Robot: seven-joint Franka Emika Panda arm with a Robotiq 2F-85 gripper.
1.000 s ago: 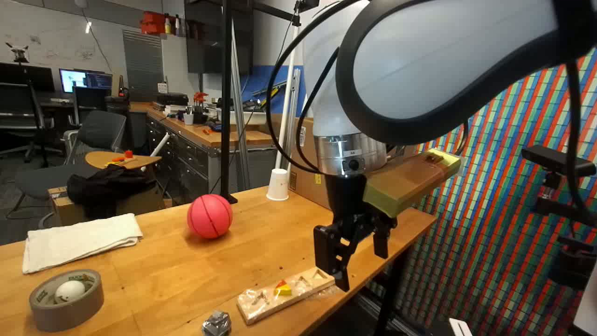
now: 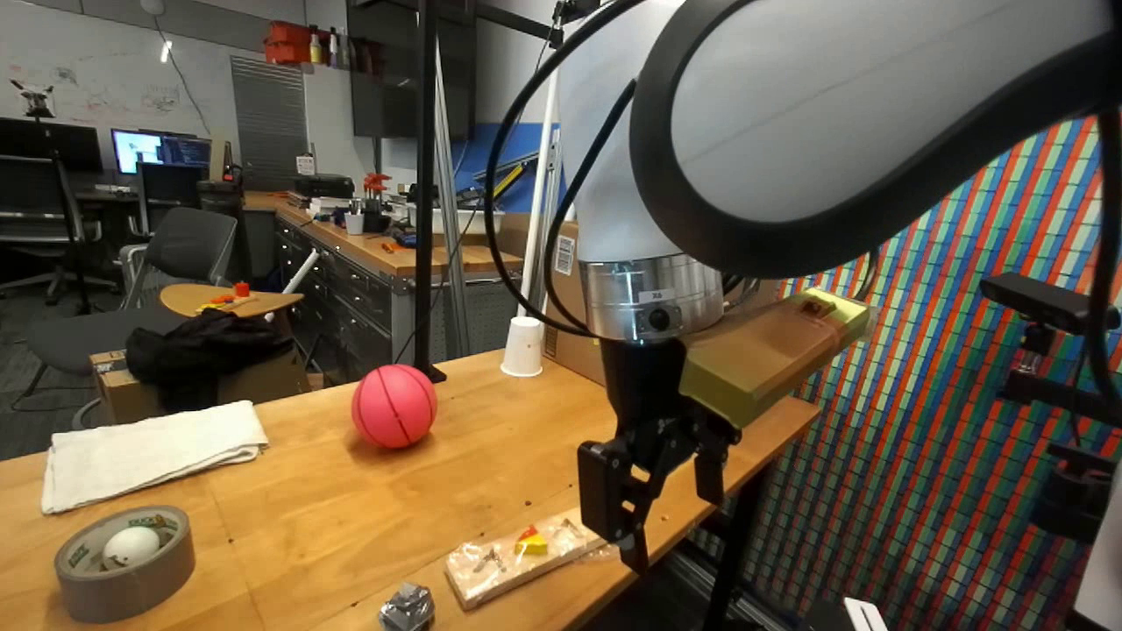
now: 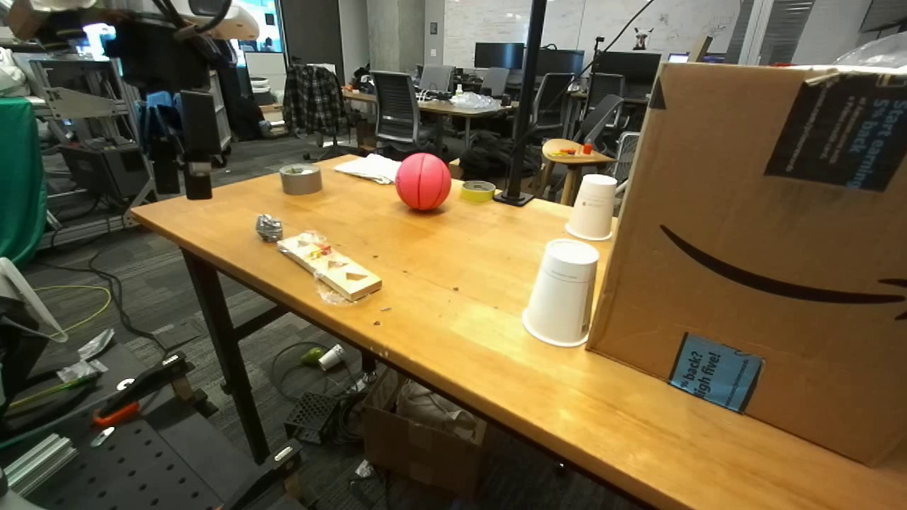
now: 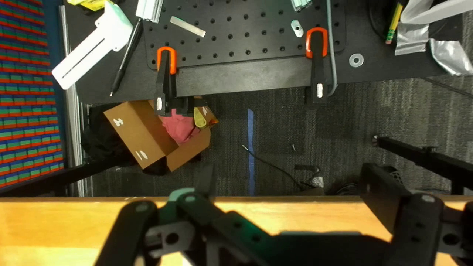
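My gripper (image 2: 660, 499) hangs over the table's near right edge in exterior view 1, open with nothing between its fingers. In the wrist view its black fingers (image 4: 382, 197) stand wide apart above the table edge and floor. A pale wooden board (image 3: 353, 276) with cut-out shapes and clear plastic wrap lies on the table. On the board sits a small yellow and red piece (image 2: 531, 543). Exterior view 1 has the gripper covering the board's right end. Beside the board is a crumpled silvery lump (image 3: 269, 228).
A pink ball (image 2: 394, 406), a folded white cloth (image 2: 154, 452) and a grey tape roll (image 2: 74, 578) holding a white ball (image 2: 131, 547) rest on the table. Two white cups (image 3: 562, 293) stand near a large cardboard box (image 3: 765, 212). The table's middle is mostly clear.
In exterior view 1 the gripper has shifted slightly left and downward, now covering more of the board's right end. The objects on the table have not moved.
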